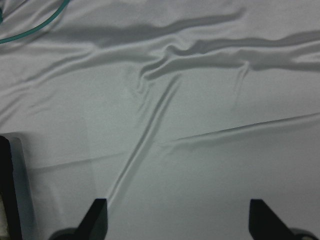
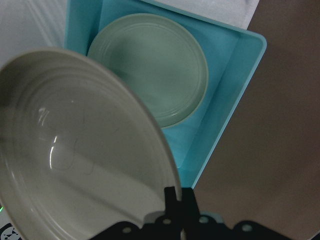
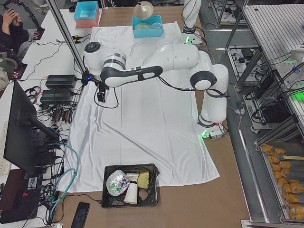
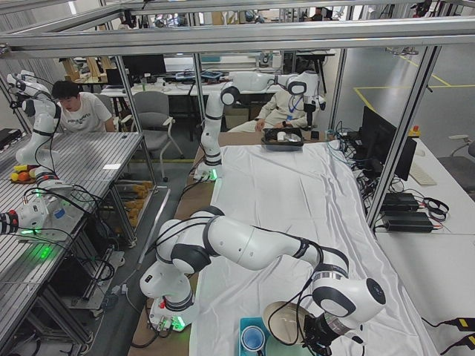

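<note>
A cream bowl (image 2: 75, 150) hangs tilted in my right gripper, which is shut on its rim; in the camera right view the bowl (image 4: 283, 322) is partly behind that gripper. Below and beside it is a light-blue bin (image 2: 225, 95) holding a pale green plate (image 2: 150, 67) and, in the camera right view, a blue cup (image 4: 252, 338). My left gripper is open over bare white cloth, its fingers wide apart with nothing between them.
A black tray (image 3: 154, 199) with a foil-covered item, a white cup and a yellow piece stands at the cloth's near end. A monitor and cables line the left side. The cloth's middle is clear.
</note>
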